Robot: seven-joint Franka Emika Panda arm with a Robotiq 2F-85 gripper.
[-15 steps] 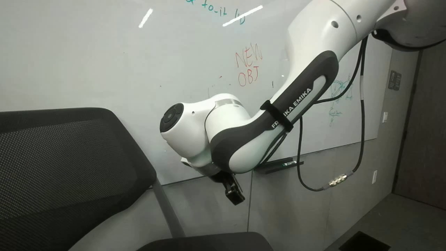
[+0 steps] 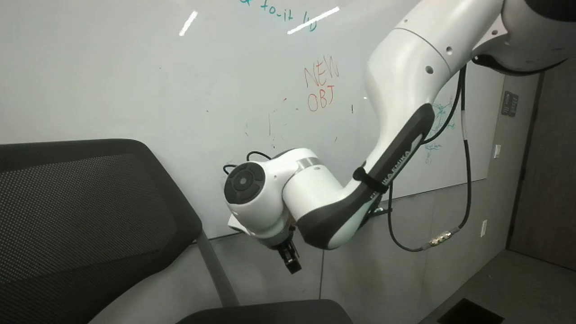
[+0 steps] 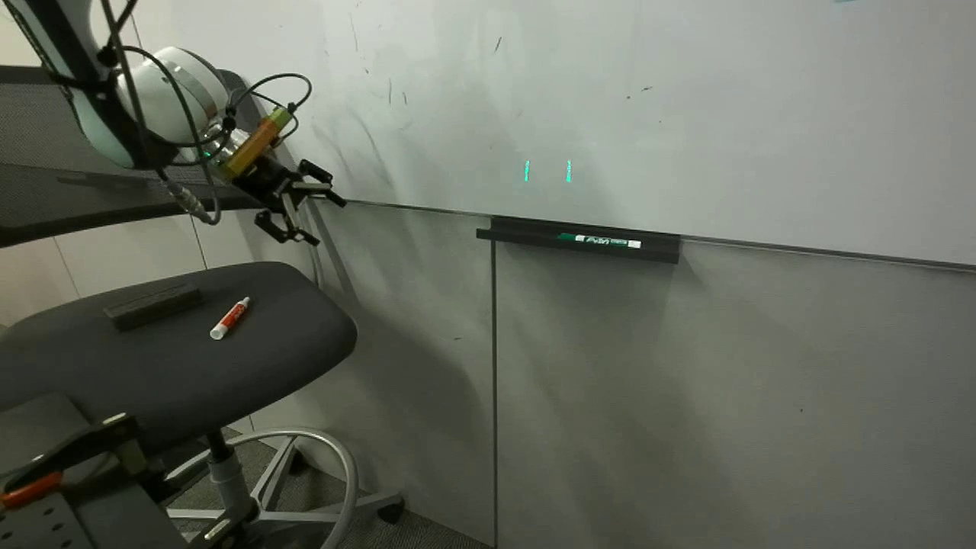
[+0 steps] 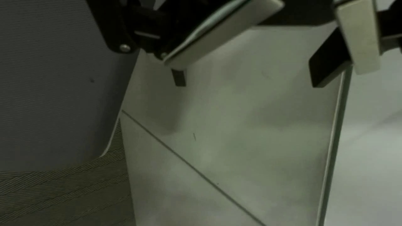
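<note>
Up beside the whiteboard, in exterior view 2, my gripper stands open above the far side of the chair seat. A red and white marker lies on that seat, with a dark eraser-like block to its left. In the wrist view, the gripper has its fingers spread wide, and only the pale wall panel shows between them. Exterior view 1 gives just a side view of the gripper, in front of the wall and above the seat.
A black tray holding a green and white marker is fixed at the lower edge of the whiteboard. The chair's mesh backrest rises close to the arm. Bare wall lies below the tray.
In exterior view 1, the arm's wrist has come lower and turned; the gripper has shifted slightly left and down. The forearm now covers most of the tray.
</note>
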